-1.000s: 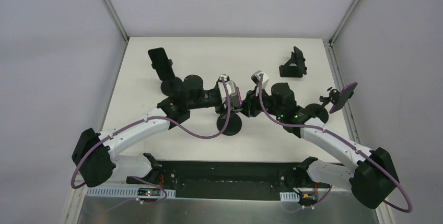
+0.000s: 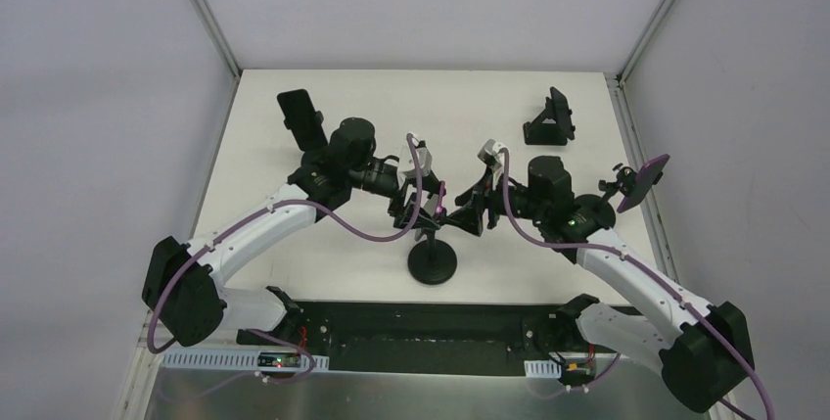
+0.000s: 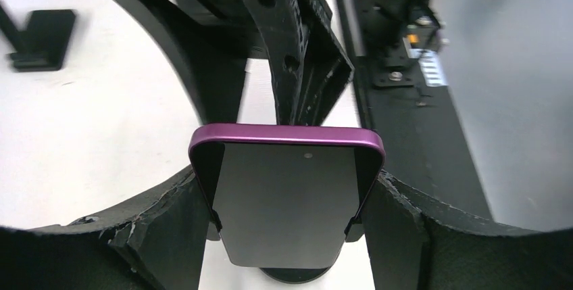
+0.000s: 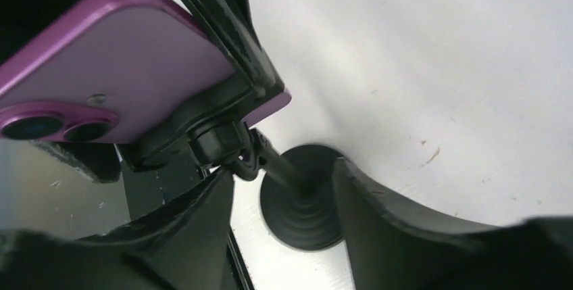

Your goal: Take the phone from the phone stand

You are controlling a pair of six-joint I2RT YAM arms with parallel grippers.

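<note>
A purple phone [image 4: 169,53] with a dark grey screen [image 3: 284,202] sits in the holder of a phone stand [image 4: 301,205], whose round black base [image 2: 432,265] is at the middle front of the table. My left gripper [image 2: 416,210] is around the phone, its fingers at both sides in the left wrist view; whether they grip it is unclear. My right gripper [image 2: 460,214] is just right of the phone. In the right wrist view its blurred fingers are apart below the holder, with the stand's base seen between them.
Another stand with a black phone [image 2: 301,118] is at back left, a black stand [image 2: 550,126] at back right, and a stand with a purple phone [image 2: 641,185] at right. The back middle of the table is clear.
Both grippers, the phone and the stand's base have moved toward the front of the table; my right gripper has also shifted slightly rightward.
</note>
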